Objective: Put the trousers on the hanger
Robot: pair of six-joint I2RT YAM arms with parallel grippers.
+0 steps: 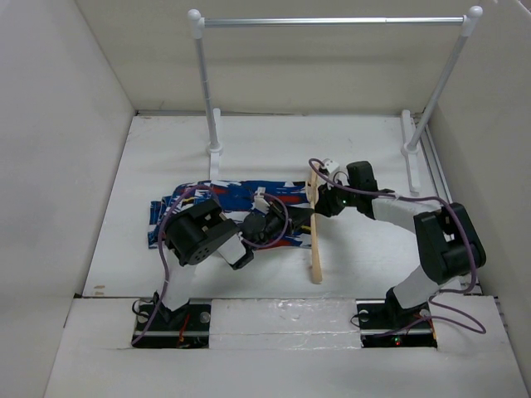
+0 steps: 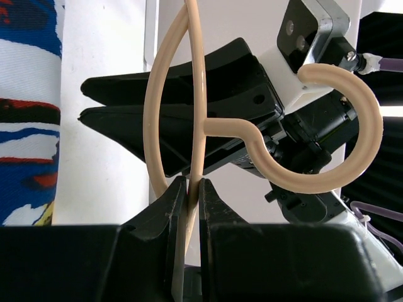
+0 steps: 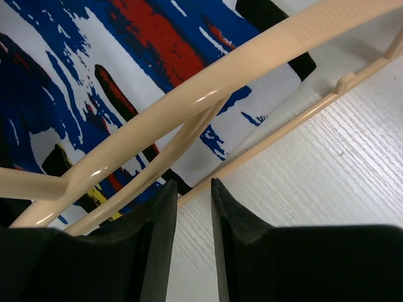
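Note:
The beige hanger [image 1: 315, 253] stands on edge near the table's middle, at the right end of the patterned trousers [image 1: 241, 192]. In the left wrist view my left gripper is shut on the hanger [image 2: 198, 94], near its hook. My right gripper [image 1: 325, 199] is on the hanger's other side, close to its upper part in the top view. Its fingers [image 3: 160, 233] are slightly parted, and only table and a thin hanger bar show beyond the gap. The blue, red and white trousers [image 3: 145, 44] lie flat, partly hidden under my left arm.
A metal rail [image 1: 332, 21] on white posts spans the back, high above the table. Bare table [image 1: 282, 137] lies behind the trousers and to the right of the hanger. Purple cables [image 1: 398, 197] run along both arms.

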